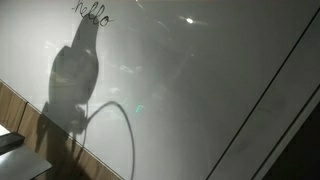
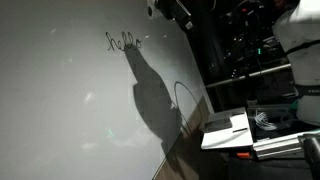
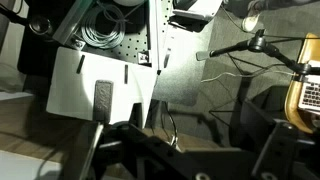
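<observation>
The word "hello" [image 2: 123,42] is written in dark strokes on a large white wall board [image 2: 60,100]. In the wrist view my gripper stands open over a dark floor, its dark fingers wide apart at the bottom edge, and I see nothing held between them. A white tabletop [image 3: 75,98] lies to the left of the gripper, below it. On this surface rest a dark grey block-shaped object [image 3: 102,100], maybe an eraser, and a thin dark stick [image 3: 126,74], perhaps a marker. Part of the arm [image 2: 178,10] shows at the top in exterior view 2.
A coiled cable [image 3: 100,28] lies on a black perforated plate beyond the tabletop. A tripod-like stand [image 3: 258,44] and a yellow-edged keyboard-like item [image 3: 305,95] are at the right. Wood panelling [image 1: 12,105] runs below the board, which carries the arm's shadow [image 1: 75,75].
</observation>
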